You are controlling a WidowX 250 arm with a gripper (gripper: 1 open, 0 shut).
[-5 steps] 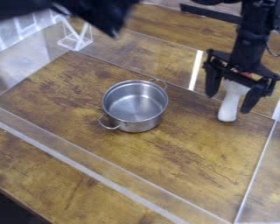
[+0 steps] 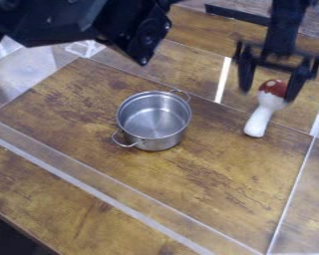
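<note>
My black gripper (image 2: 275, 68) hangs at the upper right, blurred, with its fingers spread around the top of a white object with a red-and-white cap (image 2: 266, 105), which looks like a mushroom shape lying on the wooden table. Whether the fingers touch it is unclear. A steel pot (image 2: 153, 122) with two wire handles stands left of it.
The dark arm body fills the top left. Clear strips or panels edge the wooden table (image 2: 109, 199). The front and left of the table are bare.
The gripper has risen slightly, uncovering more of the red cap. The dark arm part at the top left has shifted. The pot has not moved.
</note>
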